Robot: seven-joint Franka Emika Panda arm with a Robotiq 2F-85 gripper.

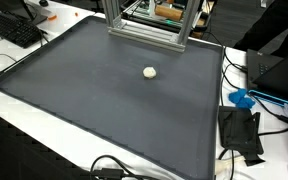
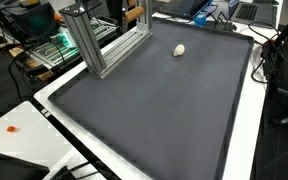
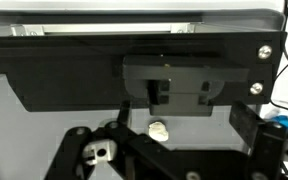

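My gripper stands open in the wrist view, its black fingers spread apart with nothing held between them. Beyond it, a wide black panel with a raised black block at its middle crosses the picture. Past the panel's lower edge shows a small pale round object. That pale object rests alone on the grey mat, toward its far side, in exterior view 1; in exterior view 2 the same pale object lies near the metal frame. Neither exterior view clearly shows the gripper.
A metal frame stands at the mat's far edge. Most of the grey mat is bare. Along the right side lie a black item, a blue item and cables; a keyboard sits at the far left.
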